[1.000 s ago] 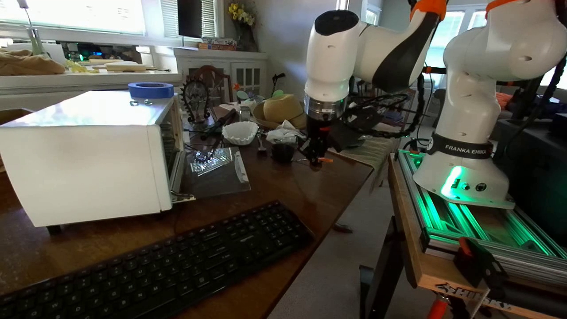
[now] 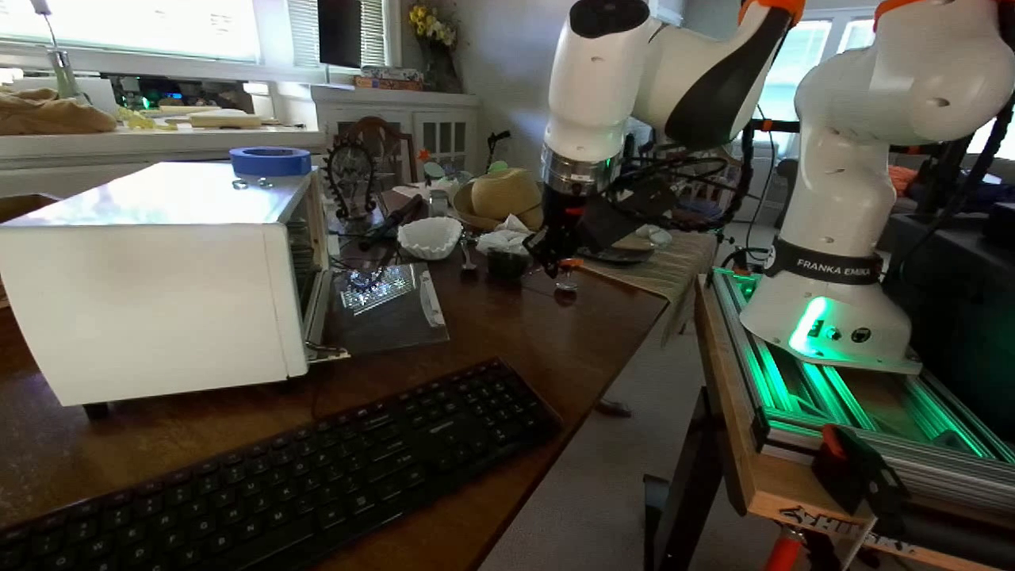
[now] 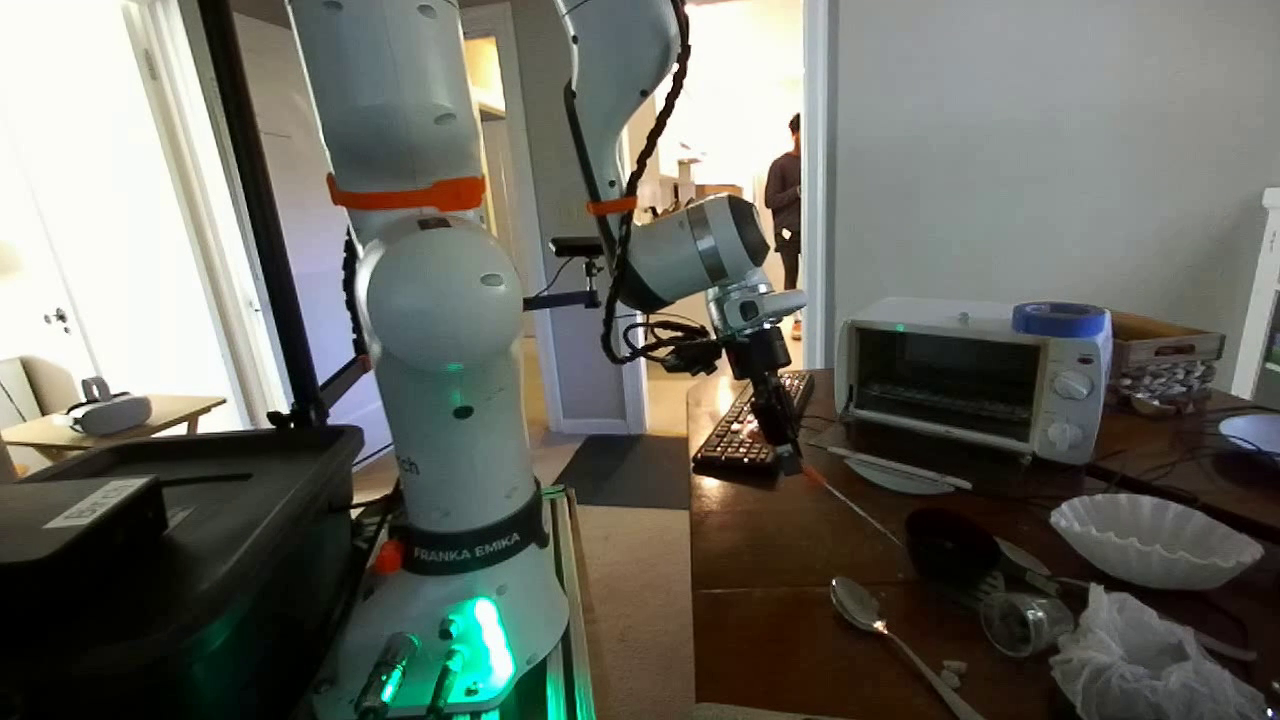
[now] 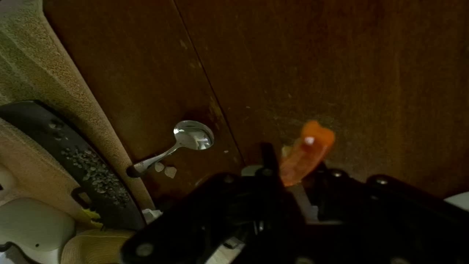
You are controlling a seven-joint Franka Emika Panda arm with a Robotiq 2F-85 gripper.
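My gripper [image 2: 549, 258] is above the dark wooden table, shut on a thin tool with an orange end [image 4: 310, 149]. In the wrist view the orange end sticks up between the dark fingers. Exterior view 2 shows the gripper [image 3: 788, 458] pointing down, with a slim pale shaft [image 3: 854, 502] slanting from the orange part toward a black cup [image 3: 948, 546]. Whether the shaft's far end touches the cup is unclear. A metal spoon [image 4: 193, 135] lies on the table, apart from the gripper.
A white toaster oven [image 3: 960, 372] stands with its door down, near a black keyboard [image 2: 381, 466]. A glass jar [image 3: 1026, 622], white fluted bowl [image 3: 1152, 540] and crumpled white paper [image 3: 1140, 666] crowd the cup. Bare tabletop [image 3: 756, 576] lies along the near edge.
The gripper has risen from near the tabletop and shifted slightly left in exterior view 1. The orange end has come up with it, and its angle has turned.
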